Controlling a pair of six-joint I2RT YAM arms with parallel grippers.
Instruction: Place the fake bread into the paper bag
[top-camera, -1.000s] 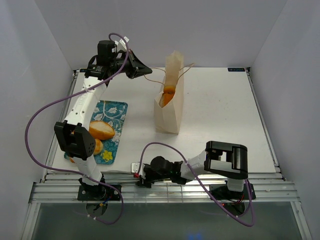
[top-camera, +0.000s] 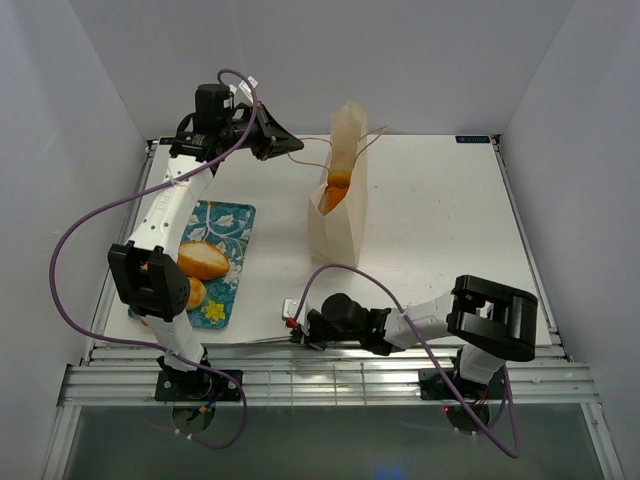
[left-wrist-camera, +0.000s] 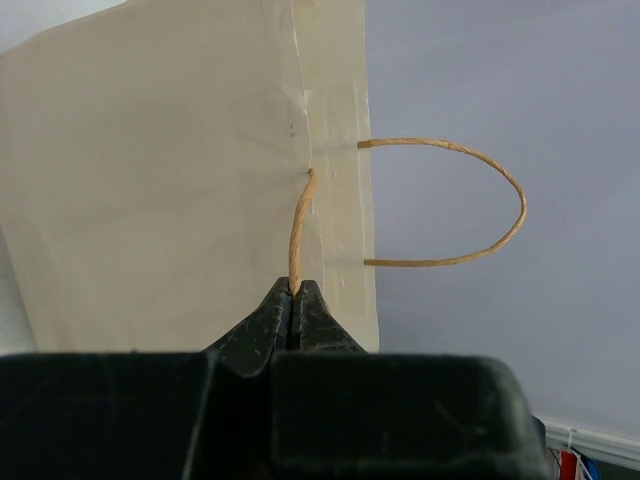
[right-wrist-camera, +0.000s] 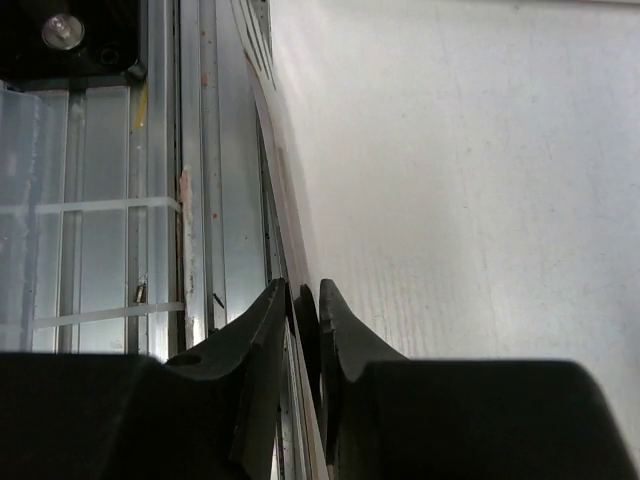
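The paper bag stands upright mid-table with orange bread visible inside. My left gripper is at the bag's left, shut on a twisted handle, as the left wrist view shows. My right gripper is low at the table's front edge. In the right wrist view its fingers sit close together over a long pale strip along that edge; whether they grip it is unclear. More bread lies on the blue floral mat at left, partly hidden by the left arm.
The white table is clear to the right of the bag. A metal rail frame runs along the front edge. Grey walls enclose the back and both sides.
My right arm has shifted rightward along the front edge. The left gripper, bag and bread look unchanged.
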